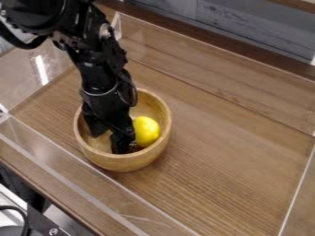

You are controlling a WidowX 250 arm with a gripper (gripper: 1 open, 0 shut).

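My black gripper [109, 132] reaches down from the top left into a round light-wooden bowl [110, 160], with its fingers low inside. A yellow object [146, 130], rounded like a lemon, sits in the bowl at the right, right beside the fingers. The fingertips are dark and partly hidden, so whether anything is between them cannot be made out.
The bowl stands on a wooden table [227, 157], whose right part is clear. A pale grey panel runs along the back at top right. A black cable [15, 210] lies at the lower left edge.
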